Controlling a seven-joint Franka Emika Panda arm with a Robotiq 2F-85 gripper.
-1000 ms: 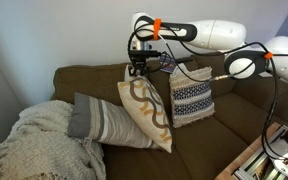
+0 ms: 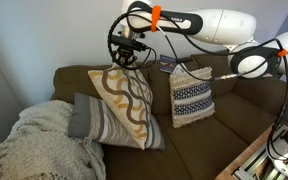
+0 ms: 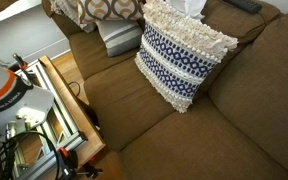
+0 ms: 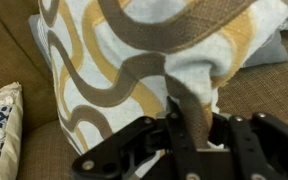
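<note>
The patterned pillow [image 2: 127, 105], with wavy brown, tan and white bands, hangs upright in front of the couch back, its top corner bunched up in my gripper [image 2: 124, 63]. In the wrist view, the gathered cloth of the pillow [image 4: 124, 65] runs down between the black fingers of the gripper, which is shut on it. Its lower end overlaps the grey pillow [image 2: 92, 122] and reaches down near the seat. Only a part of the patterned pillow [image 3: 109, 9] shows at the top edge of exterior view 2.
A blue and white fringed pillow [image 2: 191, 97] leans on the couch back to the right. A cream knitted blanket [image 2: 44, 145] covers the left armrest. The brown seat [image 2: 189, 150] is bare in front. A wooden table edge [image 3: 69, 105] stands near the arm's base.
The gripper and the patterned pillow have moved left and slightly up in exterior view 1, further across the grey pillow. The fringed pillow and the blanket have stayed put.
</note>
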